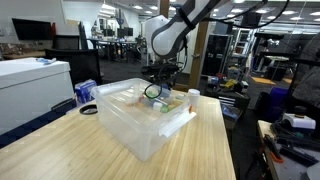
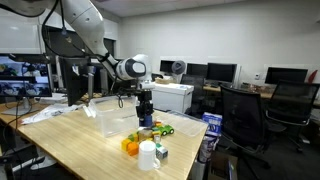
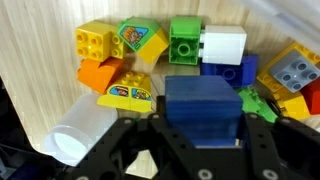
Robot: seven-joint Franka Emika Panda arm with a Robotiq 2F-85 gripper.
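Note:
A large blue block [image 3: 203, 98] fills the middle of the wrist view, close to the camera. My gripper is shut on it. Below it on the table lies a group of colored blocks: a green block [image 3: 184, 42], a white block [image 3: 223, 44], a yellow block [image 3: 96, 41] and an orange block [image 3: 97, 74]. In the second exterior view my gripper [image 2: 146, 96] hangs over these blocks, beside the clear plastic bin [image 2: 113, 120]. The block's underside is hidden in the wrist view.
A white cup [image 3: 82, 132] stands at the edge of the block group. The clear bin [image 1: 136, 125] takes up the table's middle in the first exterior view. Bare wood lies in front of it. A black ring [image 1: 89, 109] rests at the left.

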